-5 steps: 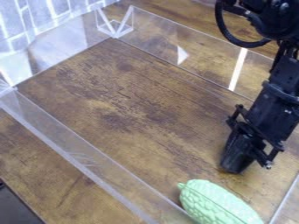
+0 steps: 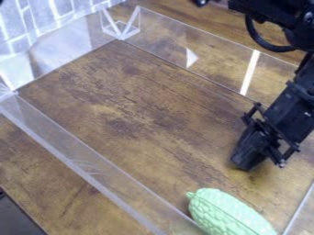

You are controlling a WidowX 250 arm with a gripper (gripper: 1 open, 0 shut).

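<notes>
The black arm comes in from the upper right, and its gripper (image 2: pixel 248 154) is low at the right side of a clear-walled enclosure, close to the wooden floor. Whether anything is between its dark fingers is hard to make out; they look shut. A pale green, bumpy object shaped like a bitter melon (image 2: pixel 229 214) lies at the bottom right, below the gripper and apart from it.
Transparent walls (image 2: pixel 86 165) with white taped corners surround the wooden floor (image 2: pixel 123 110). The middle and left of the floor are clear. A pale curtain (image 2: pixel 37 27) hangs at the back left.
The gripper has risen slightly, and the arm above it has shifted a little. The green object has not moved.
</notes>
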